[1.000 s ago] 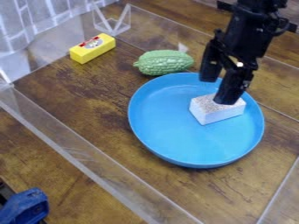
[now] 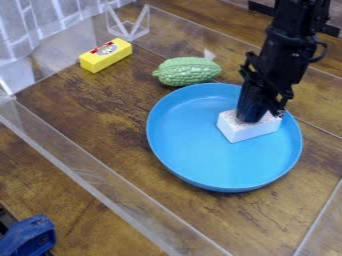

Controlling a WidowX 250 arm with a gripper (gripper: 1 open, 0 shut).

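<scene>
My black gripper [image 2: 254,106] reaches down from the upper right onto a white block [image 2: 245,129] that sits inside a blue plate [image 2: 201,160]. Its fingers look close together at the block's top; whether anything is between them is hard to make out.
A green bitter melon [image 2: 186,71] lies behind the plate. A yellow box [image 2: 104,55] stands at the upper left, and a blue object [image 2: 27,240] is at the lower left corner. The wooden table left of the plate is mostly clear.
The gripper has moved down onto the white block, and its fingers have drawn from spread apart to close together. The block appears in about the same place on the plate.
</scene>
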